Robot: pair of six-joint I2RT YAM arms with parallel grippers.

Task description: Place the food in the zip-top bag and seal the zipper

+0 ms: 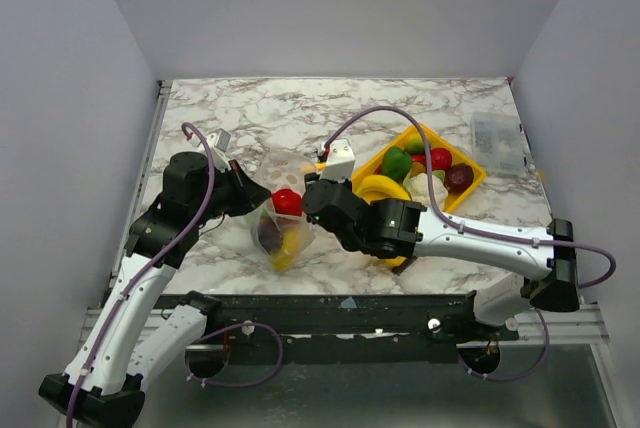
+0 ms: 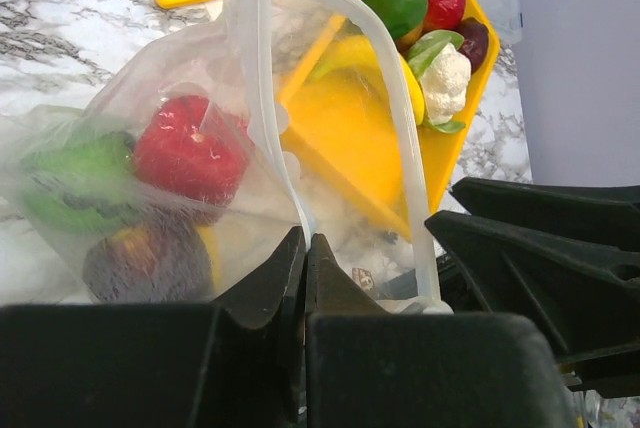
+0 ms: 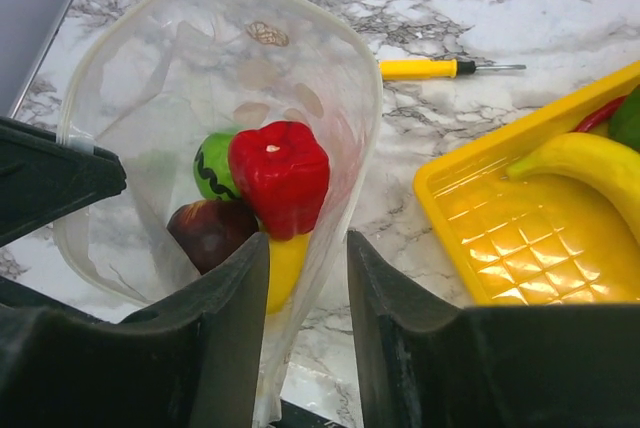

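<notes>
The clear zip top bag (image 1: 270, 238) stands with its mouth spread, its rim (image 3: 375, 98) plain in the right wrist view. Inside lie a red pepper (image 3: 280, 173), a green item (image 3: 213, 166), a dark round fruit (image 3: 212, 233) and something yellow (image 3: 287, 270). My left gripper is shut on the bag's left edge. On the other side, my right gripper has its fingers apart, with the bag's right edge running down between them, not clamped as far as shows. The white zipper track runs along the bag's rim.
A yellow crate (image 1: 475, 180) of play food, with a banana (image 3: 590, 168) in it, stands right of the bag, partly under my right arm. A yellow screwdriver (image 3: 420, 69) lies behind the bag. At the far right is a clear box (image 1: 498, 141). The back left table is bare.
</notes>
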